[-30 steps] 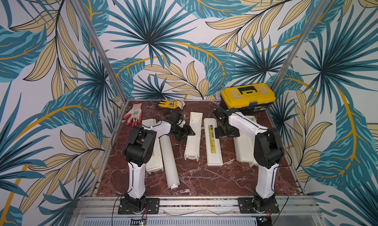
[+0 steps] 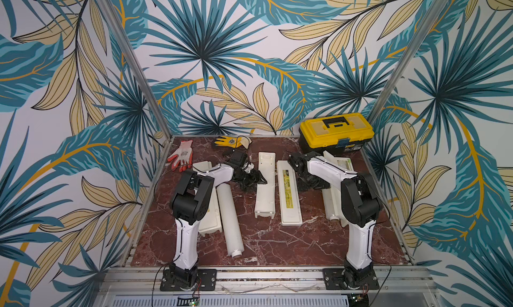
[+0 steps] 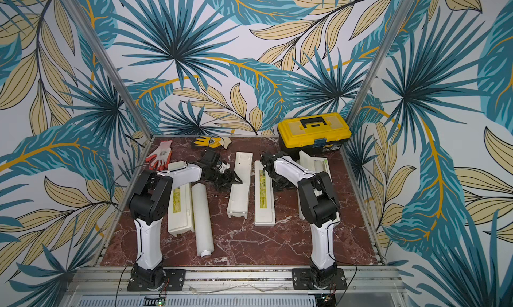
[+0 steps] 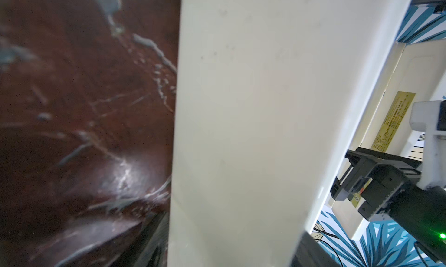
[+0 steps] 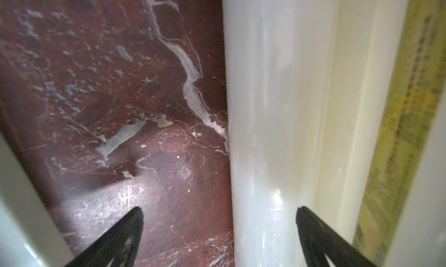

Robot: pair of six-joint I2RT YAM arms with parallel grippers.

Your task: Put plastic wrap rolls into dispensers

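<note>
A white dispenser body (image 2: 264, 200) stands in the middle of the table. At its left side is my left gripper (image 2: 256, 181); in the left wrist view the body's white wall (image 4: 260, 127) spans between its fingers, and whether they press on it is unclear. A dispenser lid (image 2: 289, 200) with a yellow label lies right of that body. My right gripper is open, low over the table, one finger in front of a white plastic wrap roll (image 5: 274, 127). Alongside that roll is a yellow-labelled dispenser (image 5: 357, 113). Another roll (image 2: 229, 221) lies at the left.
Left of the left roll lies another white dispenser part (image 2: 211, 216). A yellow toolbox (image 2: 336, 130) stands at the back right. Gloves (image 2: 181, 156) lie at the back left. The table's front strip is largely clear.
The middle dispenser body's near end has shifted slightly right. My right arm has moved slightly, and the dispenser at the right has tipped, with a roll showing beside it.
</note>
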